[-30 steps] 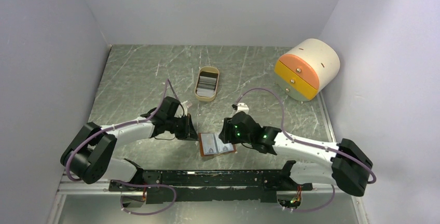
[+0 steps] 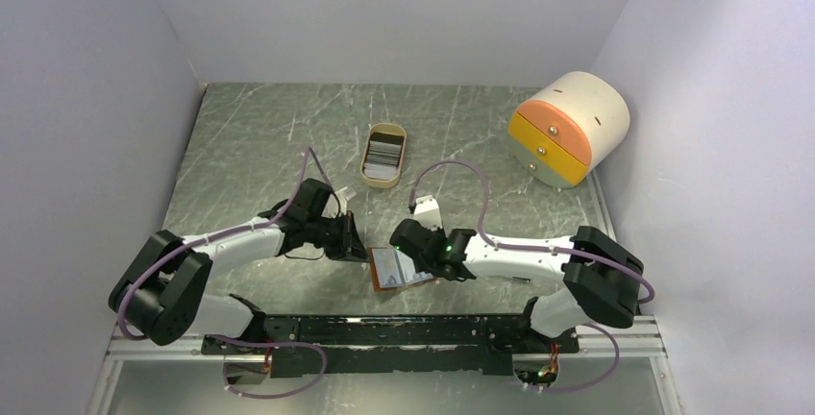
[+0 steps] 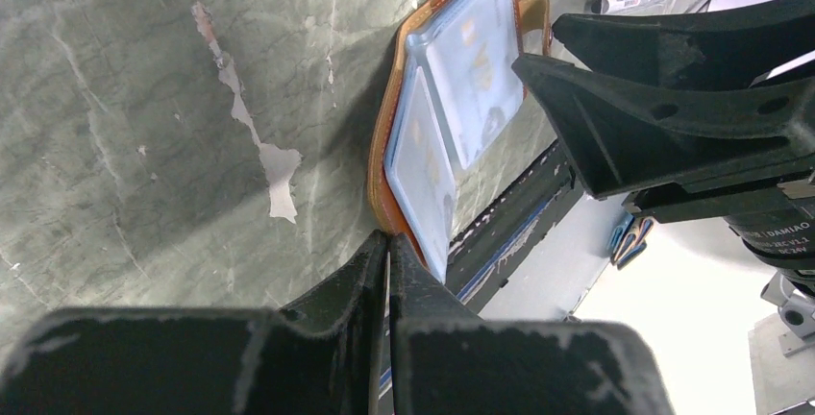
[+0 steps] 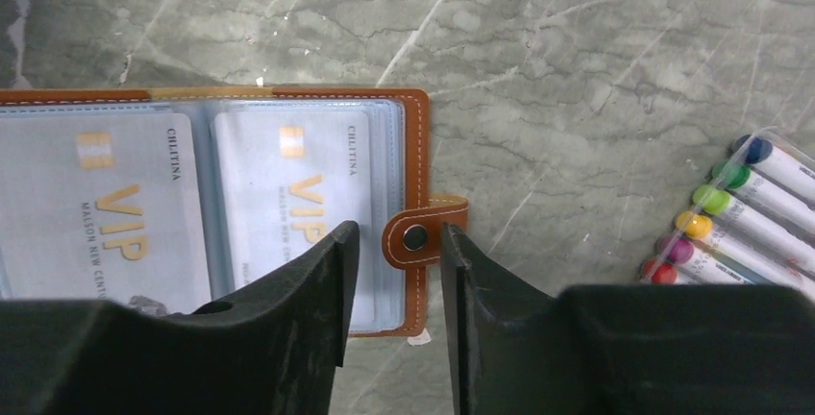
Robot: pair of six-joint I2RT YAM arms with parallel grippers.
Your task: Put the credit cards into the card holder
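The brown card holder [image 2: 388,269] lies spread flat near the table's front, with clear sleeves showing white VIP cards [image 4: 135,208] on both sides. At its left edge, my left gripper is shut on the brown cover [image 3: 382,184]. Over its right side hangs my right gripper, its fingers [image 4: 338,290] parted and empty. The snap strap [image 4: 415,237] shows between and beyond those fingertips. Further back, a tan basket [image 2: 382,183] holds a row of cards [image 2: 382,154].
A rounded cabinet [image 2: 581,122] with coloured drawers stands at the back right. Capped markers in a clear case [image 4: 745,208] lie right of the holder. Left of the basket, the table [image 2: 250,136] is clear.
My right arm has moved left over the holder, covering more of its right side. The left gripper stays at the holder's left edge.
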